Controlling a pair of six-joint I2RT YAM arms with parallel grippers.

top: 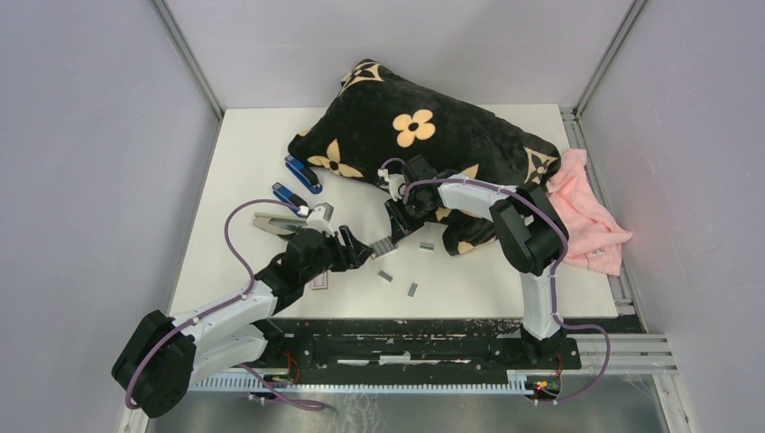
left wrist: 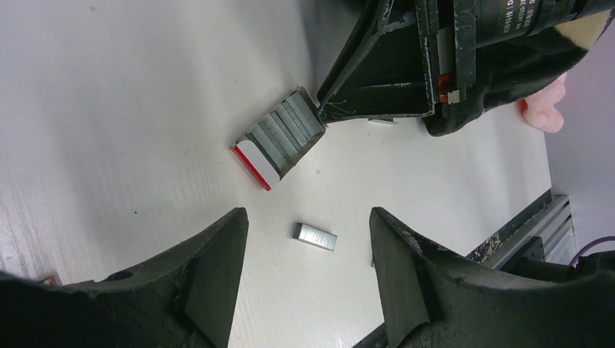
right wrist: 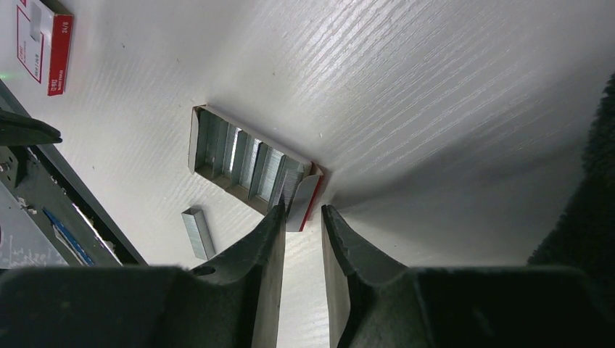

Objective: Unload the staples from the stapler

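An open box of staple strips, with a red-edged flap, lies on the table in the middle. At its end, my right gripper has its tips close beside the flap and staples, slightly apart; whether anything is between them is unclear. My left gripper is open and empty, left of the box in the top view. Loose staple strips lie on the table in front. Two blue staplers rest at the back left.
A black patterned cushion fills the back, and a pink cloth lies at the right. A closed staple box is under the left arm's side. The front middle table is mostly clear.
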